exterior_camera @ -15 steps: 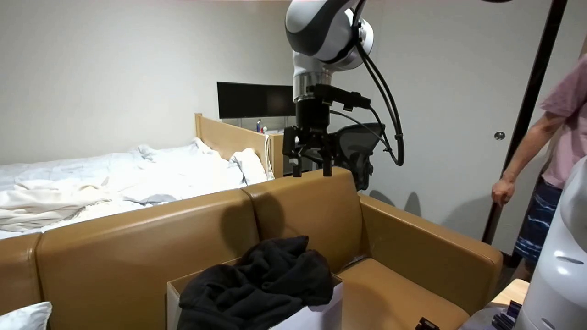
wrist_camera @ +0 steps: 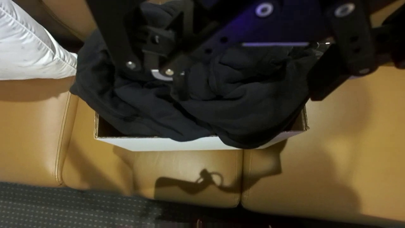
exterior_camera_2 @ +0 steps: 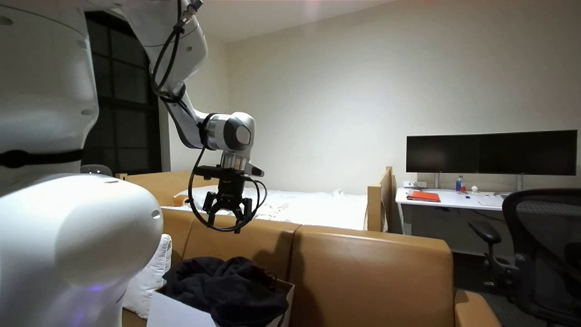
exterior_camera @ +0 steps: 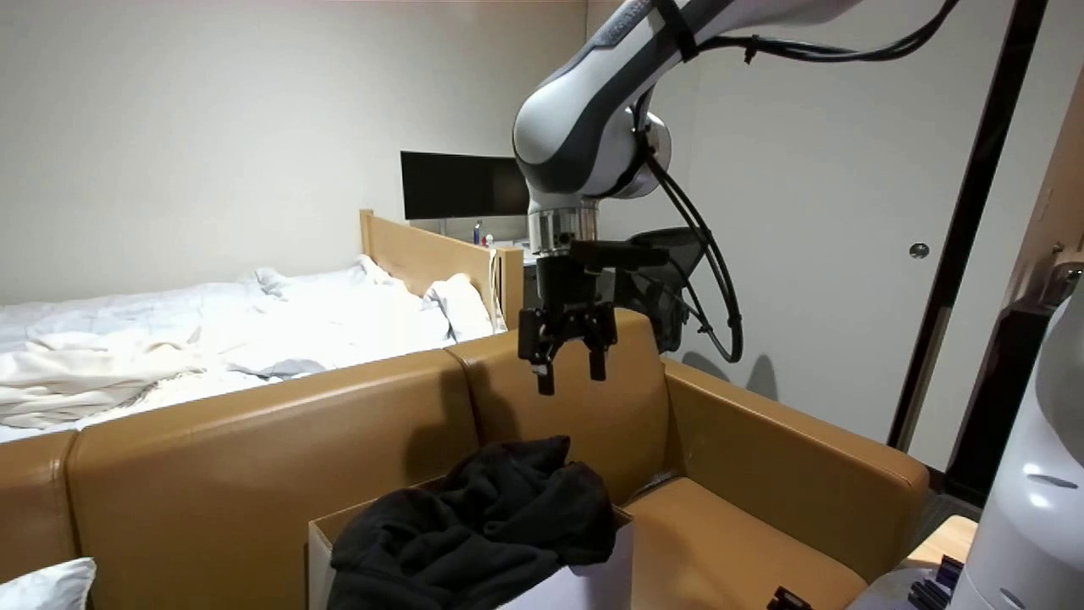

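Bunched black cloth (exterior_camera: 488,518) fills a white cardboard box (exterior_camera: 599,586) on the sofa seat and spills over its rim. My gripper (exterior_camera: 572,378) hangs in the air above the cloth, fingers pointing down. A clear gap separates its fingertips from the cloth in exterior view 1. The two fingers stand apart, with nothing between them. From exterior view 2 the gripper (exterior_camera_2: 224,229) shows above the heap of cloth (exterior_camera_2: 228,289). Part of the cloth (wrist_camera: 243,106) is hidden behind the gripper in the wrist view, while the box's front wall (wrist_camera: 171,144) shows below it.
The brown sofa backrest (exterior_camera: 274,447) rises behind the box. A white pillow (exterior_camera_2: 150,283) lies close to the box's side. The seat (exterior_camera: 711,549) on the box's right is mostly clear, and an armrest (exterior_camera: 793,437) bounds it. Behind the sofa is a bed (exterior_camera: 254,325).
My gripper has come down toward the cloth, its fingers still apart. The person at the right has left the view. Box and cloth look unmoved.
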